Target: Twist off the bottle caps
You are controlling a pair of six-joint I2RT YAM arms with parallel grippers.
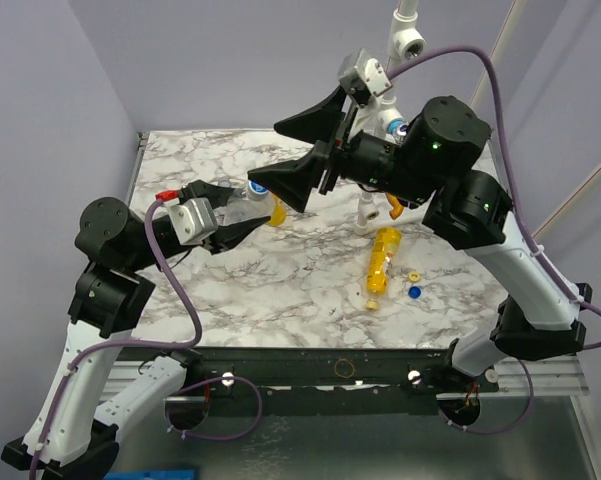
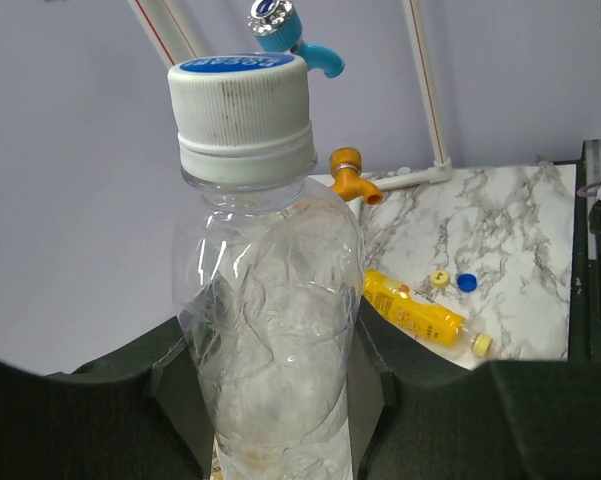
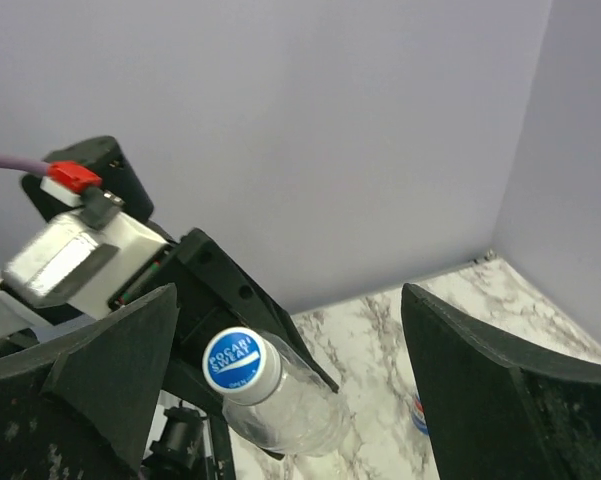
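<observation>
In the left wrist view, a clear bottle [image 2: 270, 300] stands upright, its white ribbed cap [image 2: 242, 115] with the blue top still seated on the neck. My left gripper [image 1: 242, 210] is shut on the bottle's body, below the cap. My right gripper [image 1: 273, 160] has its fingers wide apart; from above, the tip of its lower finger overlaps the region beside the blue-topped cap [image 1: 258, 187]. In the right wrist view this cap [image 3: 242, 362] shows between the two spread fingers, nearer the left one, and neither finger is clamped on it.
A yellow bottle [image 1: 383, 260] lies on the marbled table [image 1: 310, 290], with a loose yellow cap [image 1: 414, 276] and blue cap [image 1: 414, 292] beside it. Another yellow bottle [image 1: 278, 211] is partly hidden behind the grippers. White pipes with an orange tap [image 2: 348, 178] stand at the back right.
</observation>
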